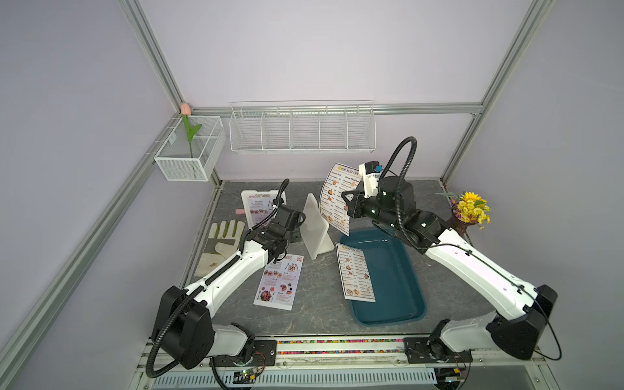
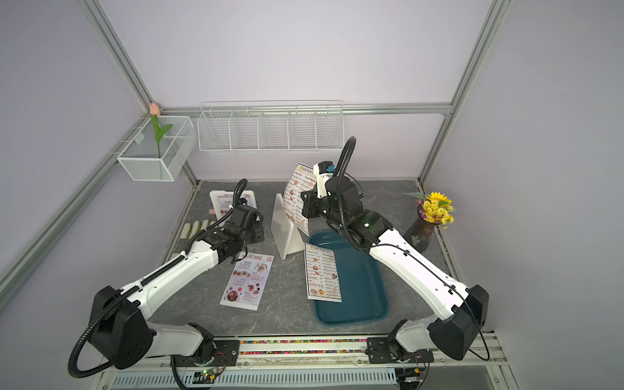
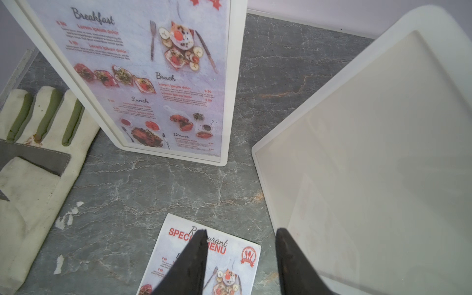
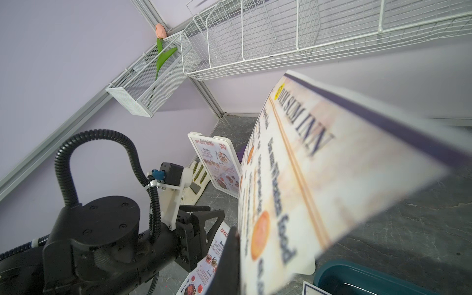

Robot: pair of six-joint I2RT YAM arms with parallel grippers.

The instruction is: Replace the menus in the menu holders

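Held up beside the empty white menu holder (image 1: 312,228), a Dim Sum Inn menu (image 1: 336,196) bows in the grip of my right gripper (image 1: 347,197), which is shut on its edge. My left gripper is open in the left wrist view, nothing between its fingers, left of that same holder. A second holder (image 3: 225,130) at the back left carries a Special Menu sheet (image 3: 162,83). Another Special Menu (image 1: 279,281) lies flat on the table below my left gripper. A second Dim Sum menu (image 1: 355,273) rests across the tray's left rim.
The blue-green tray (image 1: 396,279) stands at the right, otherwise empty. Work gloves (image 1: 217,250) lie at the left. A vase of yellow flowers (image 1: 469,209) is at the far right. Wire baskets (image 1: 302,128) hang on the back wall. Bare table shows between the flat menu and the tray.
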